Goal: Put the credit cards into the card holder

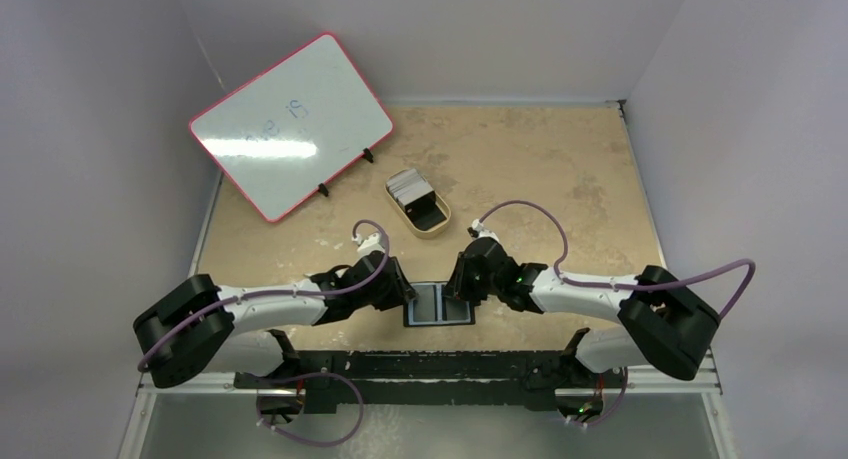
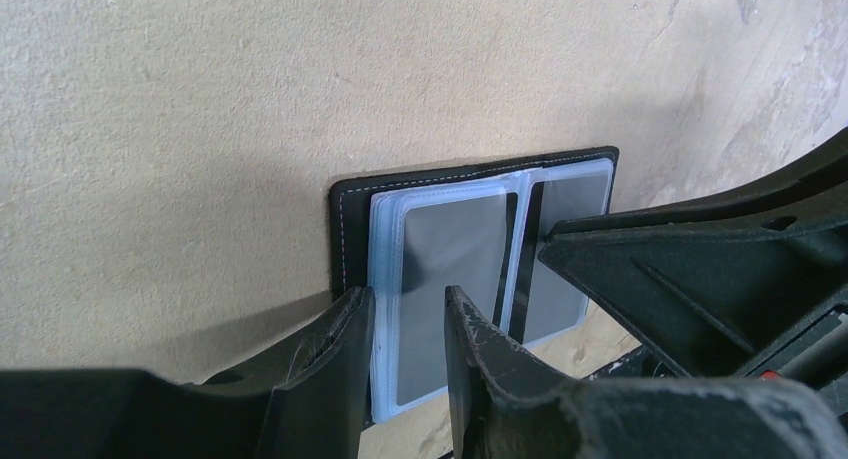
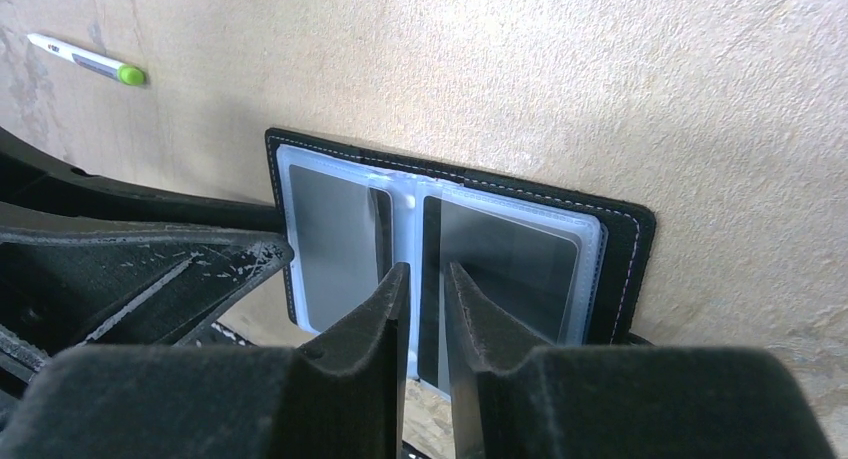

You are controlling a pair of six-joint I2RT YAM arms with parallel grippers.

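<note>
An open card holder (image 1: 438, 319) with black stitched cover and clear blue-edged sleeves (image 2: 450, 289) lies flat at the front centre. My left gripper is part open, its fingertips low at the holder's left sleeve edge. My right gripper is low over the holder's right sleeve (image 3: 515, 269), fingertips a little apart, nothing visible between them. A stack of light cards (image 1: 409, 187) sits in a tan box (image 1: 430, 229) behind the holder.
A whiteboard (image 1: 290, 124) stands at the back left. The back right table is clear. A white pen (image 3: 85, 57) lies left of the holder.
</note>
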